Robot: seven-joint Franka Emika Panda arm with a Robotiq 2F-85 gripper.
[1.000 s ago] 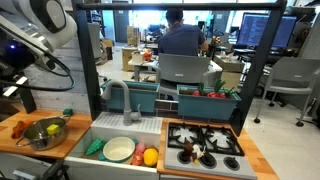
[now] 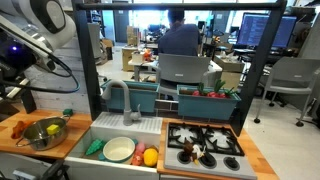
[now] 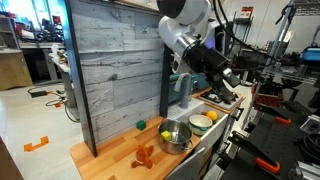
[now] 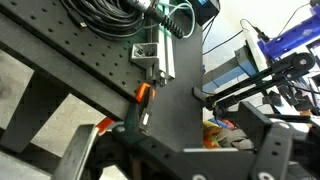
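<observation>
In the wrist view my gripper has its dark fingers spread wide apart at the lower left and right, with no object visible between them. It faces the dark mount frame, well away from the counter items. A metal pot [image 2: 43,133] with a yellow item [image 2: 53,129] in it stands on the wooden counter at the left. An orange-red toy [image 3: 144,155] lies beside the pot. In the sink [image 2: 92,133] are a pale bowl [image 2: 118,150], a green item [image 2: 95,147] and a red-orange round item [image 2: 150,157].
The stove [image 2: 230,163] right of the sink carries a small brown-and-white item [image 2: 188,154]. A grey faucet [image 2: 126,103] rises behind the sink. Coiled cable [image 4: 105,15] lies on the mount. Bare wood [image 3: 115,165] shows at the counter's near end.
The arm at the left edge has shifted only slightly. The pot, sink items and stove stay where they were.
</observation>
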